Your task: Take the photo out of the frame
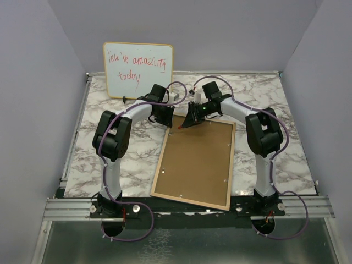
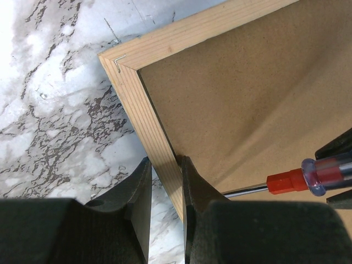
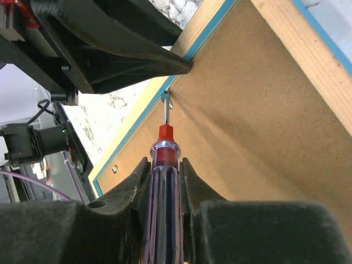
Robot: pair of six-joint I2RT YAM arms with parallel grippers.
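Note:
The wooden photo frame [image 1: 158, 169] lies back side up, its brown backing board [image 1: 195, 159] facing me and held by small metal tabs along the inner edges. Near the back left corner my left gripper is shut on the frame's left rail [image 2: 148, 124]. My right gripper is shut on a screwdriver [image 3: 165, 157] with a clear handle and red collar. In the right wrist view the screwdriver's metal tip meets the backing's edge beside a small tab [image 3: 170, 103], close to the left gripper's fingers [image 3: 165, 69]. No photo shows.
A whiteboard [image 1: 137, 70] with red writing leans at the back left. Marble-patterned tabletop [image 1: 261, 165] lies clear to the right and left of the frame. The frame's front side reaches the table's front edge.

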